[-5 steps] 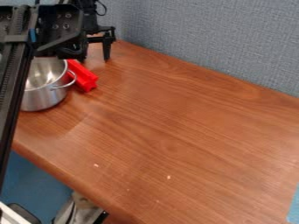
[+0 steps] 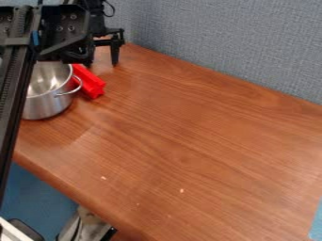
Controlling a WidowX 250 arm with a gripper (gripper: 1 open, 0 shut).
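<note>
The black robot arm (image 2: 51, 33) fills the upper left corner, over a steel pot (image 2: 44, 102) with side handles at the left end of the wooden table. A red object (image 2: 90, 83) lies beside the pot on its right, partly hidden behind it. The dark gripper at the top left is open and holds nothing.
The wooden table (image 2: 189, 151) is clear across its middle and right. A grey fabric wall (image 2: 233, 42) runs along the back. Blue floor shows beyond the front left edge.
</note>
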